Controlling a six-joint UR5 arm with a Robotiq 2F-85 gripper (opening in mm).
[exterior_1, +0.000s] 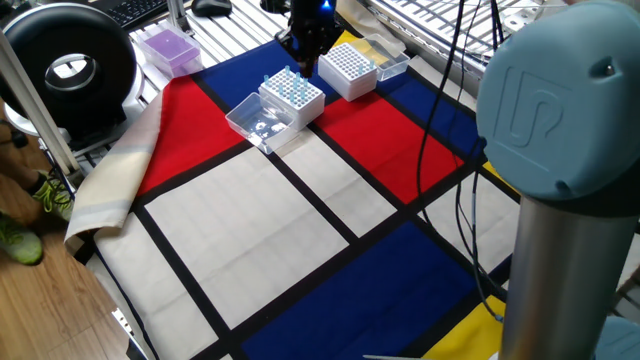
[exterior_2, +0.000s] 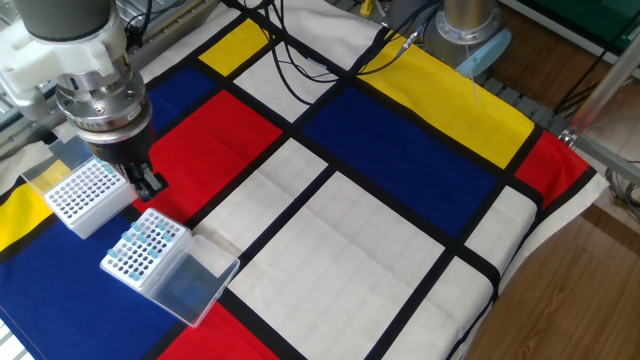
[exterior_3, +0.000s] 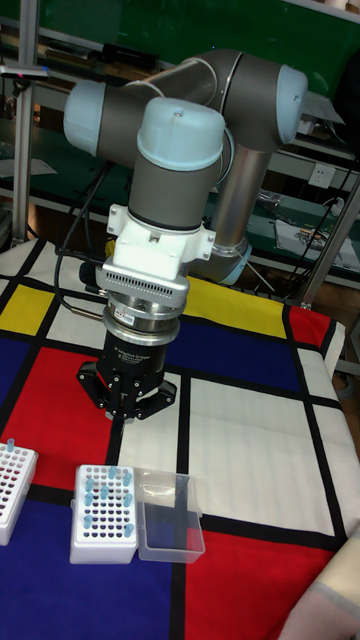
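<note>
The black gripper (exterior_3: 126, 412) hangs fingers down above the cloth, close to two white tip racks. In the second exterior view the gripper (exterior_2: 152, 187) has its fingertips close together, near the gap between the racks; whether they are fully shut does not show clearly, and no tip can be made out between them. One rack (exterior_2: 150, 250) holds several pale blue tips, standing upright; its clear lid (exterior_2: 195, 280) lies open beside it. The other rack (exterior_2: 88, 200) has mostly empty holes, with a single blue tip (exterior_3: 11, 442) standing at one edge.
A purple-topped box (exterior_1: 170, 50) stands past the cloth's corner, near a round black object (exterior_1: 70, 75). Black cables (exterior_1: 455, 130) hang beside the arm. The patterned cloth (exterior_1: 240, 230) is bare across its middle, one edge folded over.
</note>
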